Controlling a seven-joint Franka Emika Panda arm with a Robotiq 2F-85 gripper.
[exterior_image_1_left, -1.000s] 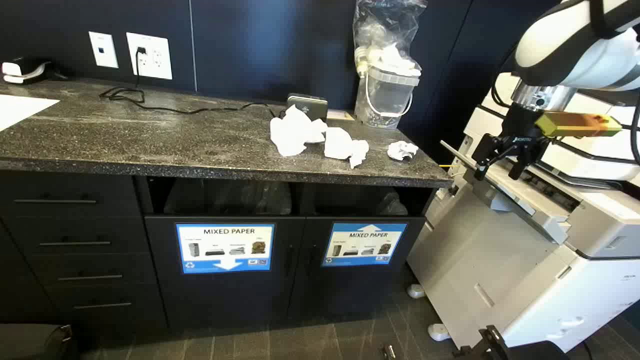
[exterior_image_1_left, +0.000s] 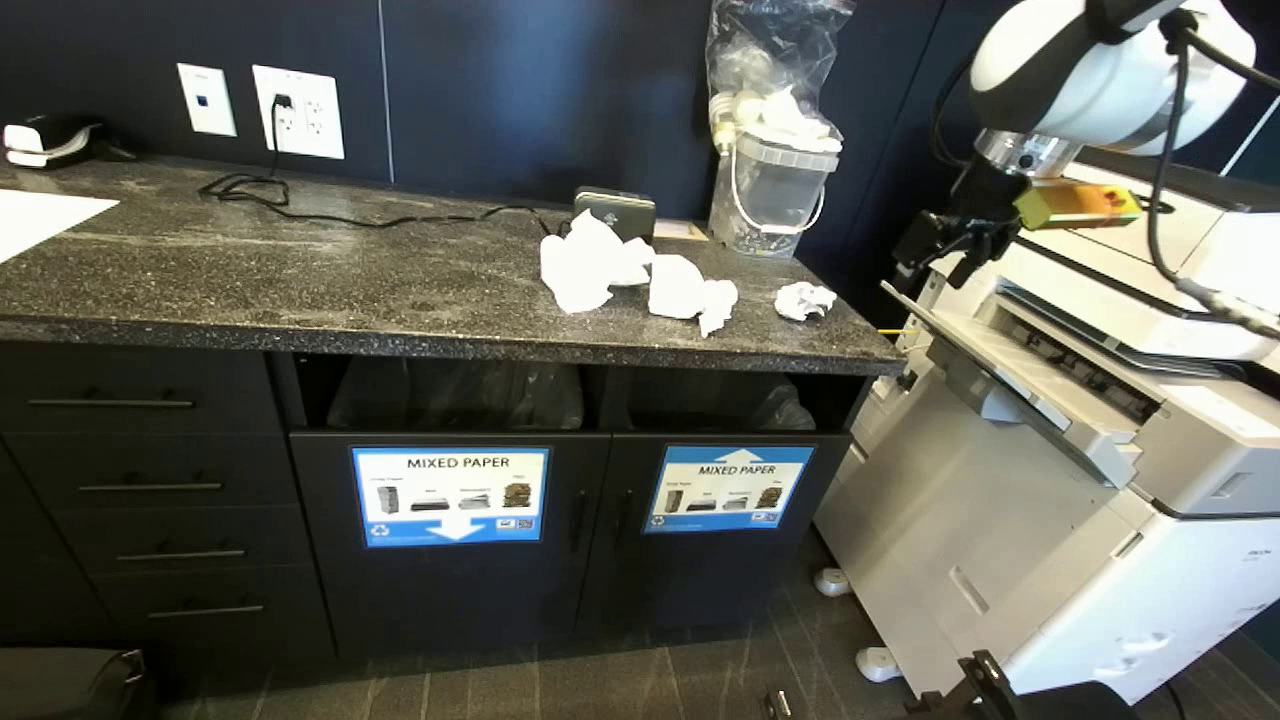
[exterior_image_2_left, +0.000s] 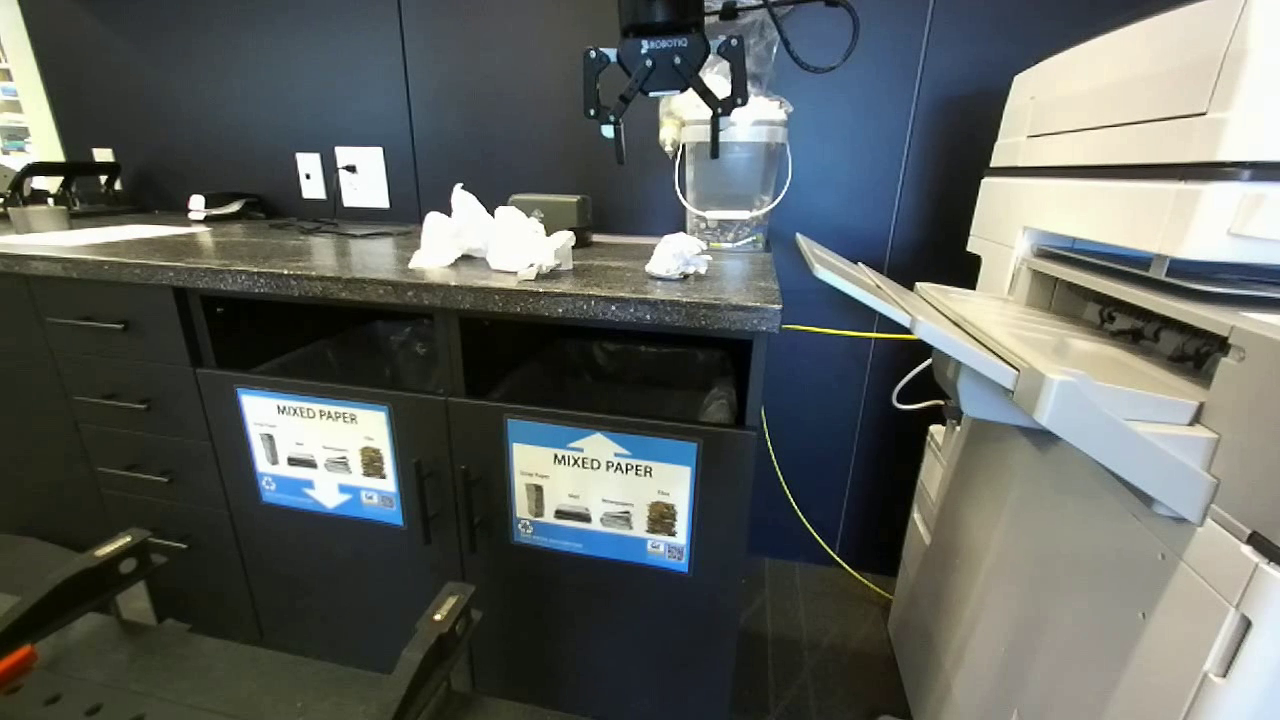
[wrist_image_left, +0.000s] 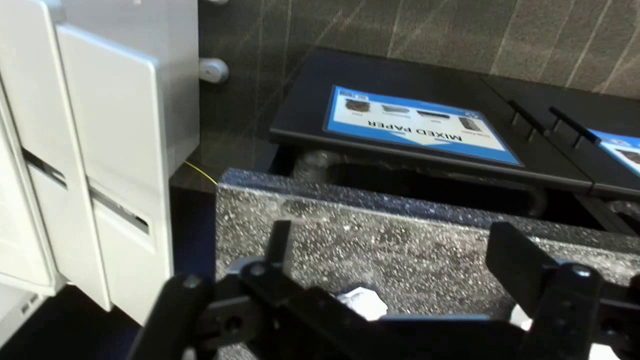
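Observation:
My gripper (exterior_image_2_left: 668, 146) is open with nothing between its fingers, held above the counter's level near its right end. Exterior view 1 shows the same gripper (exterior_image_1_left: 948, 270) over the printer's side, right of the counter. A small crumpled paper ball (exterior_image_1_left: 804, 300) lies by the counter's right end; part of this paper ball (wrist_image_left: 363, 303) shows in the wrist view behind the gripper's linkage. Larger crumpled white papers (exterior_image_1_left: 588, 264) lie further left, with another paper piece (exterior_image_1_left: 690, 292) beside them.
The dark counter (exterior_image_1_left: 360, 276) has two bin slots beneath, the right slot (exterior_image_2_left: 600, 372) above a "MIXED PAPER" sign. A clear bucket (exterior_image_1_left: 768, 192) and a small dark box (exterior_image_1_left: 618, 214) stand at the back. The printer tray (exterior_image_2_left: 912, 318) juts out at right.
The arm and gripper have moved up and leftward in exterior view 1, from over the printer tray toward the counter's right end. The papers have not moved.

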